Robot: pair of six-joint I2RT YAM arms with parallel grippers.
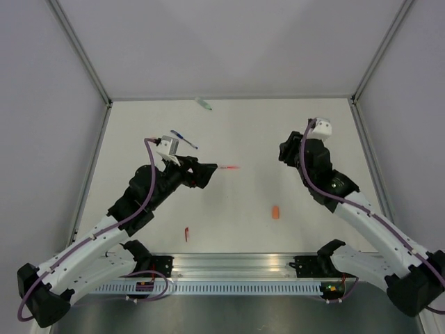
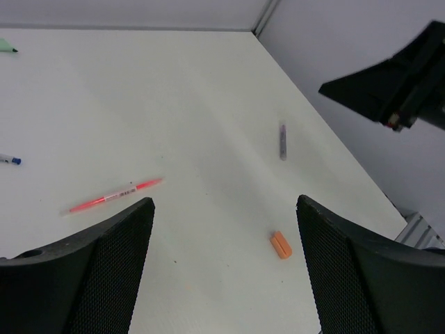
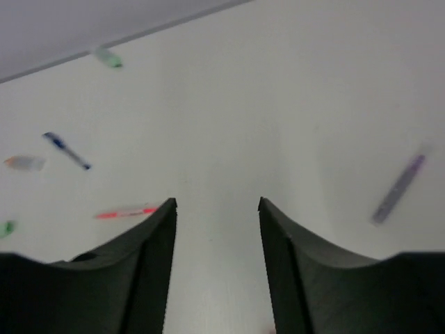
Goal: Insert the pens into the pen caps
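My left gripper hovers over the left-centre, open and empty, as its wrist view shows. My right gripper is raised at the right, fingers parted with nothing visible between them. A red-pink pen lies at the centre. A blue pen lies at the back left, with a green-clear piece behind it. A purple piece lies to the right, hidden in the top view. An orange piece and a small red piece lie toward the front.
The white table is mostly clear in the middle and back right, bounded by grey walls and metal rails. An orange-tipped piece and a green piece lie at the left, blurred in the right wrist view.
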